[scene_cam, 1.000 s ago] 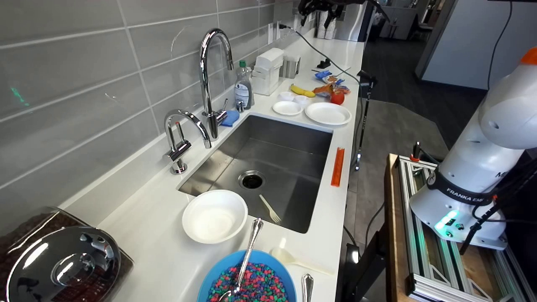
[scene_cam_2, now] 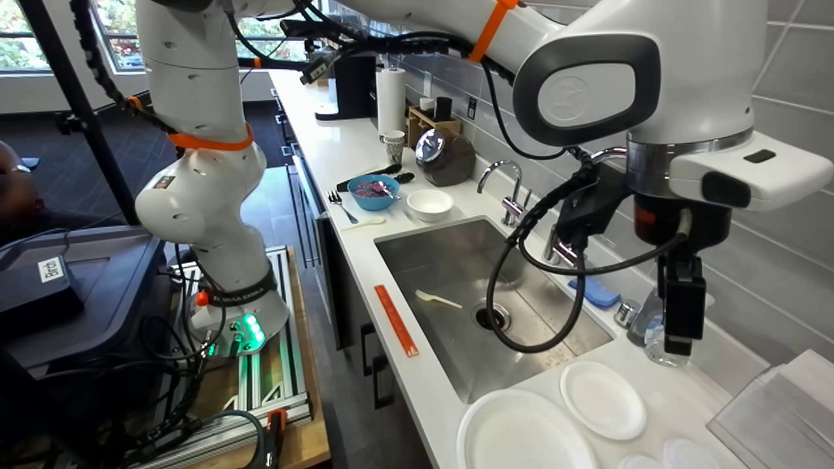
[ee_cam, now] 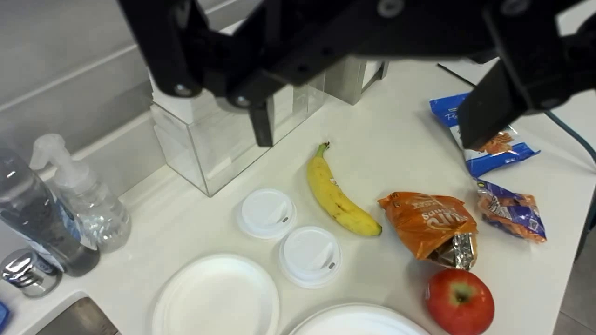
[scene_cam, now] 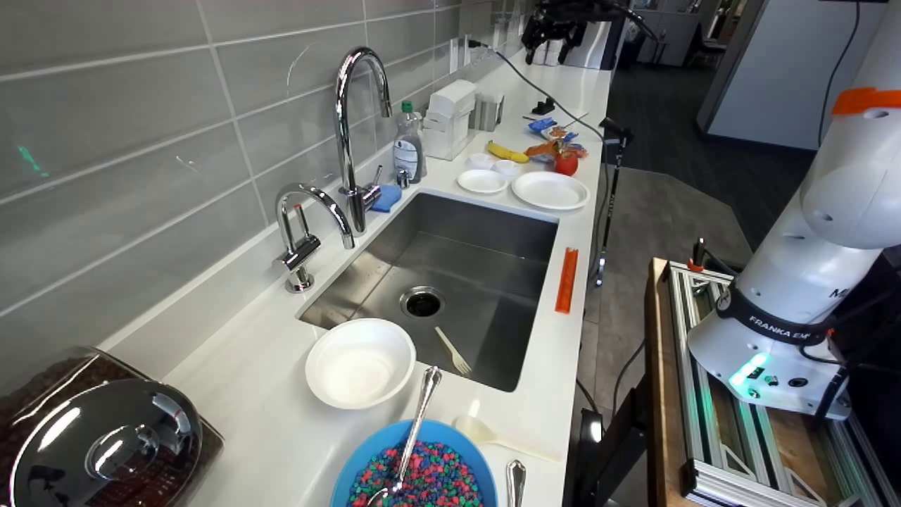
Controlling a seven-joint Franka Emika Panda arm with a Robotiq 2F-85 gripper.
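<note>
My gripper is open with nothing between its fingers, high above the far counter. In the wrist view a yellow banana [ee_cam: 342, 200] lies below the gap between the fingers. Right of it are an orange snack bag [ee_cam: 427, 220], a purple snack bag [ee_cam: 514, 209] and a blue snack bag [ee_cam: 447, 111], the last partly behind a finger. A red apple [ee_cam: 461, 301] sits nearer the bottom edge. Two white cup lids [ee_cam: 267, 213] lie left of the banana. Dark and side-on, the gripper [scene_cam_2: 681, 312] also appears in exterior view 2.
White plates [scene_cam: 550, 191] lie between the food and the steel sink [scene_cam: 473, 262], which holds a pale fork [scene_cam: 453, 351]. Soap bottles [ee_cam: 84, 195] and a clear napkin holder [ee_cam: 209, 145] stand along the wall. A blue bowl [scene_cam: 481, 460] and white bowl [scene_cam: 360, 363] occupy the counter's other end.
In exterior view 1 my gripper has shifted right and slightly lower at the top of the picture. The arm's upper links have moved as well; objects on the counter stay where they were.
</note>
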